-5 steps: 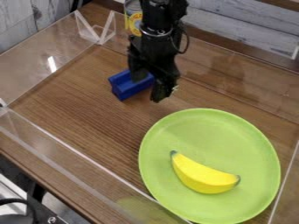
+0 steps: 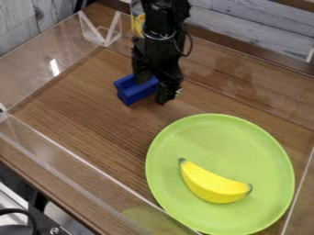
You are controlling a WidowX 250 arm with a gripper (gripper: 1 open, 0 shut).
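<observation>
My black gripper (image 2: 156, 83) hangs from the top centre, open, its fingers down around a dark blue block (image 2: 130, 90) on the wooden table. The dark body partly hides the block, so contact is unclear. A yellow banana (image 2: 214, 184) lies on a green plate (image 2: 221, 138) at the lower right.
The wooden table (image 2: 73, 119) has free room left of the plate. Clear plastic walls line the left side, white planks (image 2: 258, 27) the back. A yellow object at the top is partly hidden behind the arm.
The gripper has shifted slightly left and back over the block, away from the plate. The block, banana and plate look unmoved.
</observation>
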